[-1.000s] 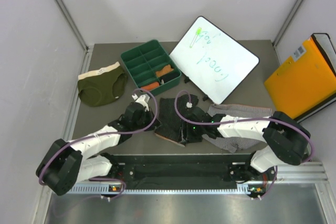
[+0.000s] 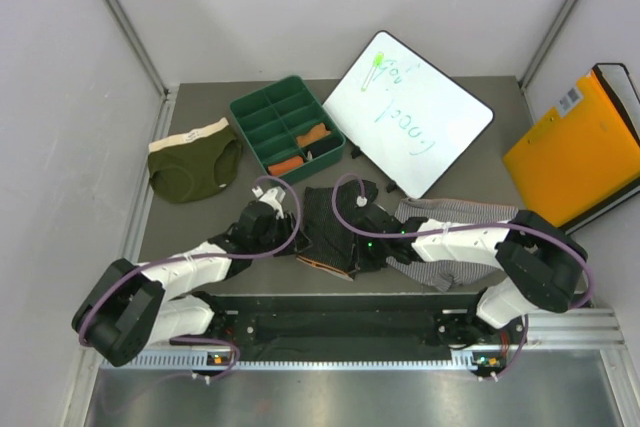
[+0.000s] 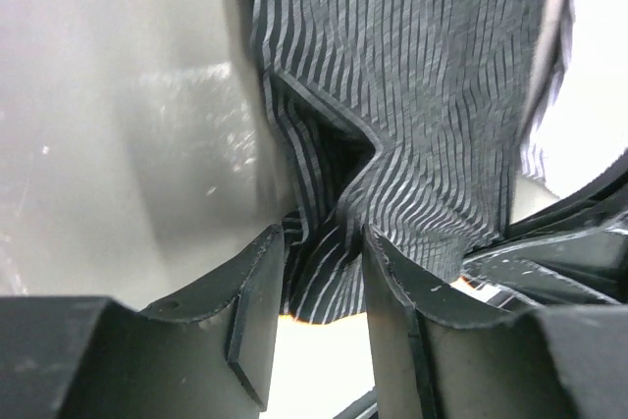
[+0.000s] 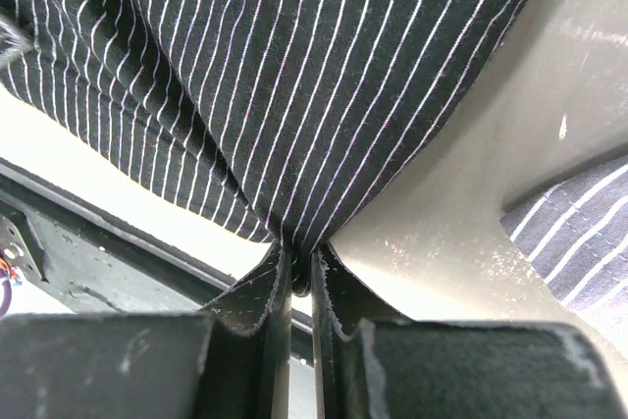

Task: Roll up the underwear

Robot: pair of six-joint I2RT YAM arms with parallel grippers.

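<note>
The dark striped underwear (image 2: pixel 330 219) lies front centre on the table, an orange-edged strip along its near side. At its near left corner is my left gripper (image 2: pixel 299 245), open. In the left wrist view, a bunched fold of the underwear (image 3: pixel 392 115) lies between the parted fingers of the left gripper. My right gripper (image 2: pixel 353 267) is at the near right corner. Seen from the right wrist, the striped cloth (image 4: pixel 304 76) gathers to a point in the right gripper, which is shut on it.
A green underwear (image 2: pixel 190 164) lies flat at the left. Behind the work stands a green divided box (image 2: pixel 262 104) holding rolled pieces, with a whiteboard (image 2: pixel 410 112) beside it. Grey striped cloth (image 2: pixel 460 210) lies under my right arm; a yellow binder (image 2: pixel 570 152) stands at far right.
My left arm has shifted slightly at the underwear's near left corner. The right gripper has stayed at the near right corner, and the cloth lies almost the same.
</note>
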